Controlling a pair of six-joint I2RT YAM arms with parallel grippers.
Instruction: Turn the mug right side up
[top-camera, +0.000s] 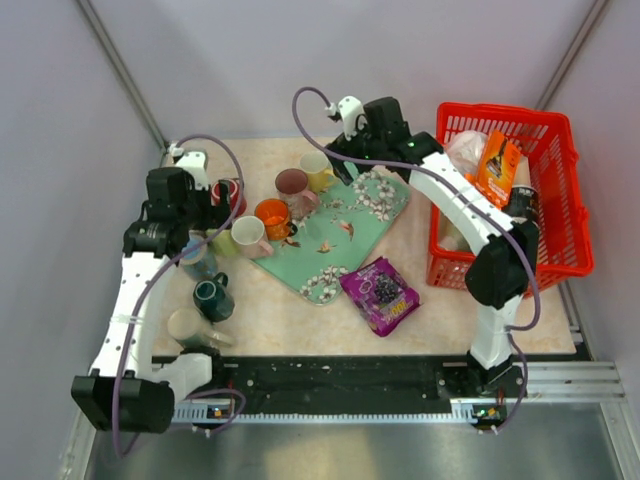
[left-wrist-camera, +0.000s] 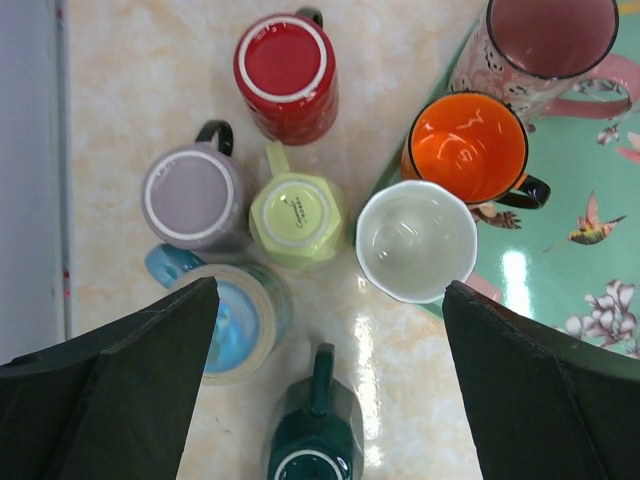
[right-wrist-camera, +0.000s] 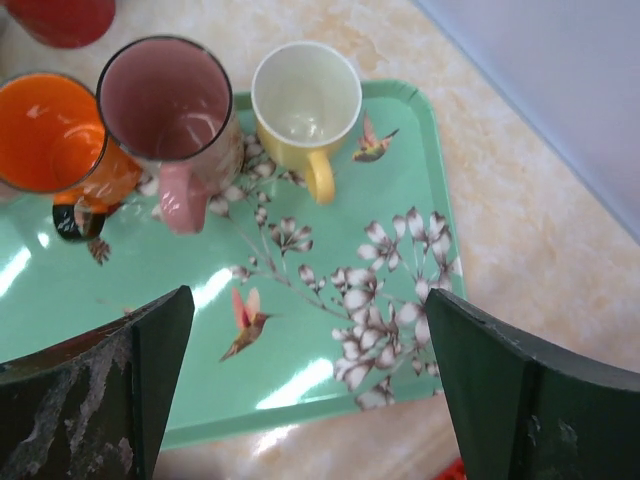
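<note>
My left gripper is open above a group of mugs. Upside-down ones show their bases: red (left-wrist-camera: 285, 75), grey-purple (left-wrist-camera: 195, 195), pale green (left-wrist-camera: 298, 215), dark green (left-wrist-camera: 310, 430); a blue-cream one (left-wrist-camera: 230, 325) is partly hidden by a finger. Upright are a white (left-wrist-camera: 415, 240), an orange (left-wrist-camera: 465, 145), a pink (right-wrist-camera: 165, 95) and a yellow (right-wrist-camera: 305, 105) mug on or beside the green tray (right-wrist-camera: 250, 260). My right gripper hangs open over the tray, nothing between its fingers.
A purple snack bag (top-camera: 378, 295) lies before the tray. A filled red basket (top-camera: 565, 240) stands at the right. A pale mug (top-camera: 188, 327) is at the front left. Bare table lies between.
</note>
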